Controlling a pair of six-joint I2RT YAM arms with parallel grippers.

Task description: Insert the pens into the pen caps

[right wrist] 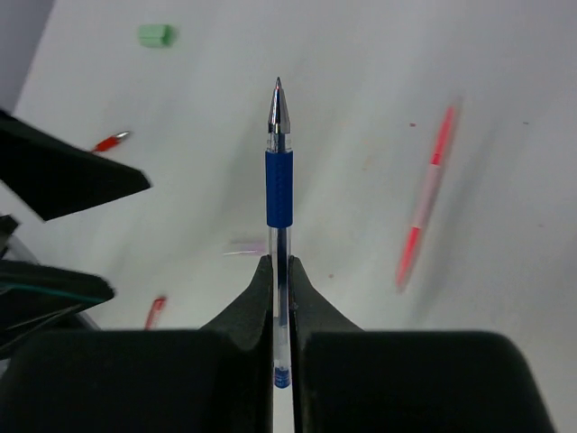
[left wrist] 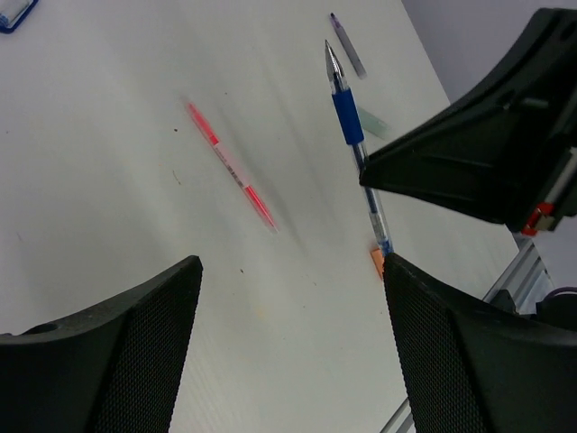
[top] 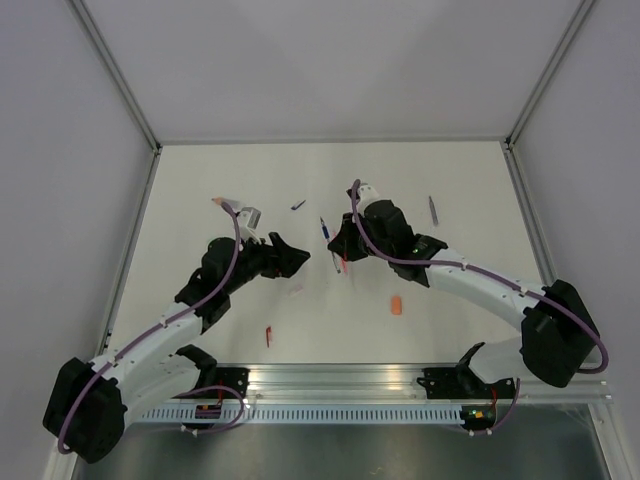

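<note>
A blue pen [right wrist: 279, 189] with a silver tip is held upright-pointing in my right gripper, shut on its clear lower barrel; in the top view that gripper [top: 334, 248] is near the middle. My left gripper [top: 290, 255] stands open, a short way left of it, with nothing between its fingers. A red-and-clear pen [left wrist: 230, 164] lies on the table beneath. A small blue piece [top: 298, 204] lies toward the back, a short red one [top: 268, 336] at the front left, a faint pink one [right wrist: 245, 246] near the middle.
An orange block [top: 396, 305] lies at the front right, a grey pen [top: 433, 210] at the back right, a pale green piece [left wrist: 371, 124] near it. More small items lie behind the left arm. The back middle of the white table [top: 350, 170] is clear.
</note>
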